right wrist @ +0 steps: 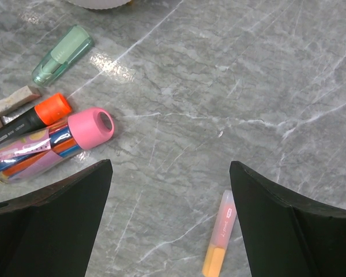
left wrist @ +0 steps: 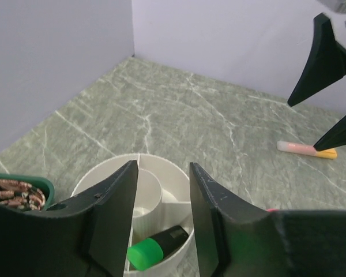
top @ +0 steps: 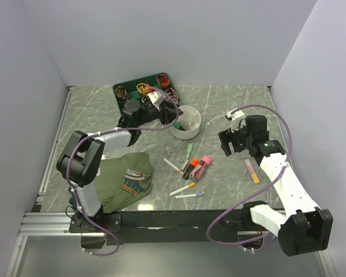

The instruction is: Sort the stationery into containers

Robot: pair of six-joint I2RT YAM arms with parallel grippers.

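In the left wrist view, a black marker with a green cap (left wrist: pixel 145 254) lies inside the divided white round container (left wrist: pixel 174 174). My left gripper stands over that container, fingers apart and nothing between them. Out on the right side of the table, my right gripper is open and empty. Left of it lie a pink-capped clear tube of pens (top: pixel 200 167), an orange-capped black marker (top: pixel 191 168), a green-capped piece (top: pixel 188 151), a white marker (top: pixel 173 166), a yellow-tipped marker (top: pixel 181 189) and a blue-tipped one (top: pixel 189 196). A pink-and-orange stick (top: pixel 251 171) lies at the right.
Behind my left gripper sits a green compartment tray (top: pixel 118 92) with several bundles. An olive cloth bag (top: pixel 118 187) covers the front left. Bare table (top: pixel 230 101) shows at the back right.
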